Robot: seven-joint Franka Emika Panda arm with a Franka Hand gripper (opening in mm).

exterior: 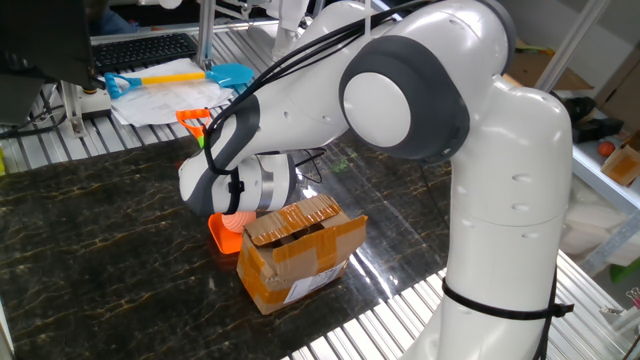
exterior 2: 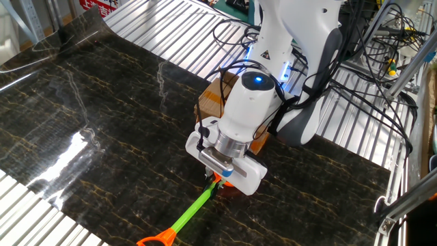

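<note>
A toy shovel has a green shaft (exterior 2: 193, 210), an orange handle (exterior 2: 158, 238) and an orange scoop (exterior: 227, 238). The scoop lies beside the cardboard box, and an orange-pink ball (exterior: 238, 222) shows in it below my wrist. In the second exterior view my gripper (exterior 2: 214, 180) points down over the shaft near the scoop, its fingers close on either side and seemingly shut on it. The arm hides the fingers in the first exterior view. The cardboard box (exterior: 300, 267) stands with its top flaps partly open and a dark gap between them.
The dark marble-patterned mat (exterior: 100, 255) is clear to the left of the box. A yellow-and-blue shovel (exterior: 172, 78) lies on paper at the back, near a keyboard (exterior: 146, 50). Black cables (exterior 2: 372, 102) hang near the arm's base.
</note>
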